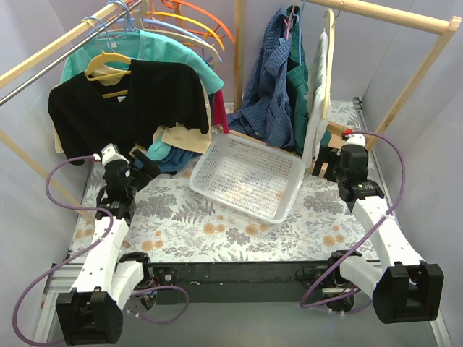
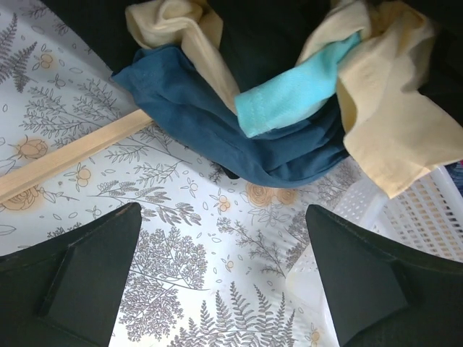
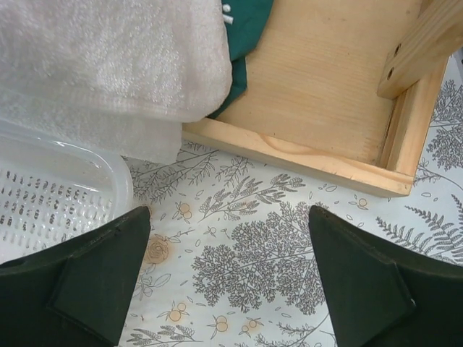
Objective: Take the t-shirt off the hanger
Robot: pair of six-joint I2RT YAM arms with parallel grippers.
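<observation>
A black t-shirt (image 1: 152, 108) hangs from a yellow hanger (image 1: 101, 63) on the left rail, with turquoise and cream shirts behind it. On the right rack hang a blue checked shirt (image 1: 264, 94), a green garment (image 1: 296, 108) and a white towel-like garment (image 3: 123, 58). My left gripper (image 1: 141, 163) stands open below the black shirt; in its wrist view cream fabric (image 2: 391, 101) and blue fabric (image 2: 231, 144) hang beyond the empty fingers. My right gripper (image 1: 329, 159) is open and empty, beside the white garment at the right.
A white perforated basket (image 1: 282, 173) sits in the middle of the floral table (image 1: 188, 238). The right rack's wooden base (image 3: 304, 148) lies behind the right gripper. Bare table shows in front of the basket and at both sides.
</observation>
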